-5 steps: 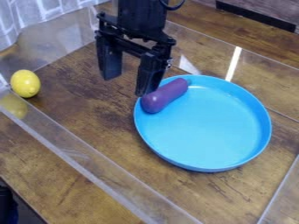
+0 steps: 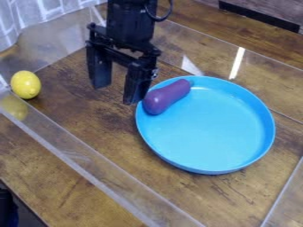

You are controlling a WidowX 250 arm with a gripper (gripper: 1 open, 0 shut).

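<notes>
My black gripper point(image 2: 120, 73) hangs over the wooden table at the upper middle, open, its two fingers apart with nothing seen between them. Just right of it, a purple elongated object point(image 2: 166, 96), like an eggplant, lies at the left inside edge of a blue round plate point(image 2: 208, 129). A yellow object point(image 2: 27, 84), like a lemon, rests at the far left, apart from the gripper.
Clear plastic walls edge the table point(image 2: 83, 115) along the left and lower left, with another at the lower right. Bare wood is free left of the plate and at the back right.
My gripper has shifted slightly left, toward the side of the yellow object. The plate, purple object and yellow object have not visibly moved.
</notes>
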